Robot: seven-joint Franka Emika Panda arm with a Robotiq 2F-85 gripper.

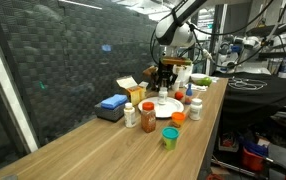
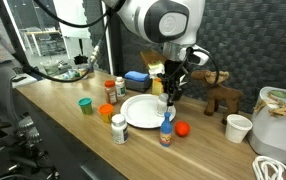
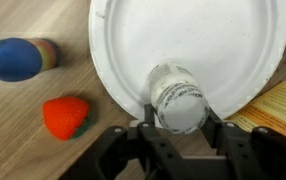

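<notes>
My gripper is shut on a small white bottle (image 3: 181, 98). In the wrist view the bottle stands out over the white plate (image 3: 133, 50), near its rim. Exterior view 1 shows the bottle (image 1: 163, 96) at the back part of the plate (image 1: 161, 108), under the gripper (image 1: 166, 82). From exterior view 2, the bottle (image 2: 163, 104) is low over the plate (image 2: 135, 106); whether its base touches is hard to tell.
Close to the plate are a blue bottle (image 3: 18, 58) and a strawberry-like red item (image 3: 67, 117). Jars (image 2: 119, 130), a teal cup (image 2: 85, 105), a white cup (image 2: 237, 128) and a plush toy (image 2: 219, 95) stand around it. The near end of the table in exterior view 1 is clear.
</notes>
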